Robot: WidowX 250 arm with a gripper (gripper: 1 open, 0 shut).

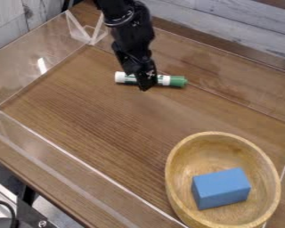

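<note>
My black gripper (142, 76) reaches down from the top centre, open, with its fingertips over or beside a white and green tube (167, 81) lying on the wooden table (85, 125). The fingers partly cover the tube's middle; whether they touch it I cannot tell.
A round wooden bowl (183, 169) holding a blue block (221, 188) sits at the lower right. A clear plastic edge runs along the left side, with a black cable at the lower left. The middle of the table is clear.
</note>
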